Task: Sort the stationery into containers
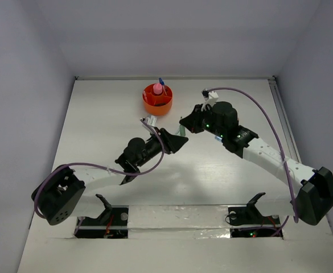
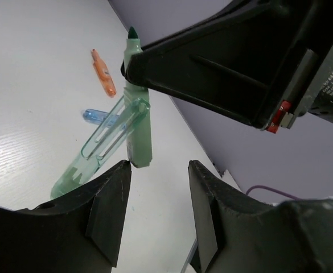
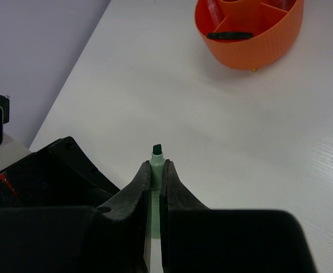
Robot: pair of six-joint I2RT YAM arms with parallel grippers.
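My right gripper (image 1: 190, 121) is shut on an upright pale green marker (image 2: 138, 136) with a clear green cap-like clip piece (image 2: 75, 173) slanting from it. My left gripper is part open just below and beside the marker's lower end, nothing clearly between its fingers; in the top view it (image 1: 179, 142) reaches up under the right one. The orange divided holder (image 1: 157, 105) stands at the back with items in its compartments.
An orange marker (image 2: 102, 73) and a blue one (image 2: 95, 116) lie on the table beyond the grippers. The left and front of the white table are clear.
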